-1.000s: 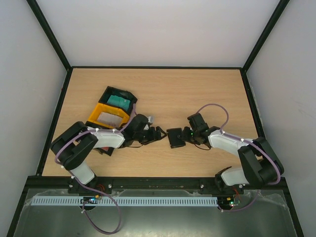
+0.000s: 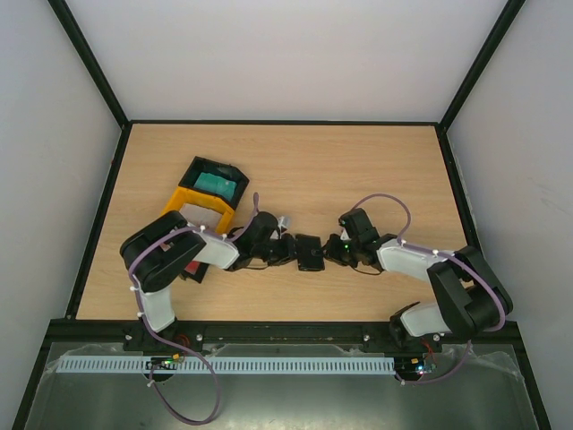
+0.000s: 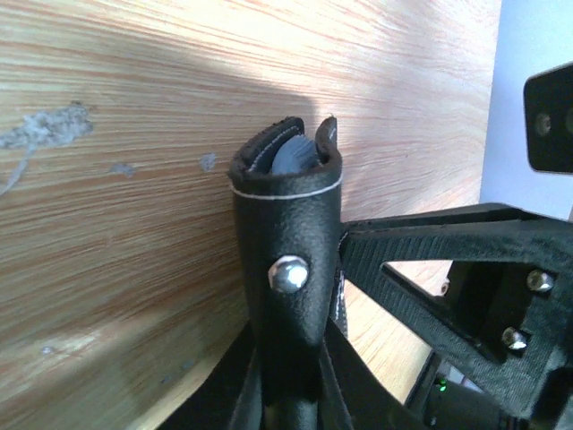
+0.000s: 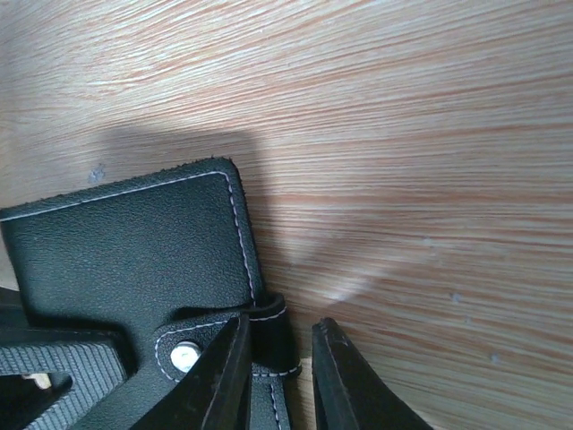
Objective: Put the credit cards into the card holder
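The black leather card holder [image 2: 310, 255] lies at the middle of the table between both grippers; its stitched cover and strap with a silver snap [image 4: 185, 356] show in the right wrist view. My left gripper [image 2: 291, 248] is shut on the holder, whose folded end [image 3: 286, 215], with something blue-grey inside, stands upright in the left wrist view. My right gripper is at the holder's strap side, its fingertips part open around the strap's edge.
At the left stand black, orange and red open boxes [image 2: 215, 184] with items inside, partly behind the left arm. The back and right of the table [image 2: 340, 157] are clear.
My left gripper has moved right and down onto the card holder, which has turned slightly straighter. The right gripper has barely moved.
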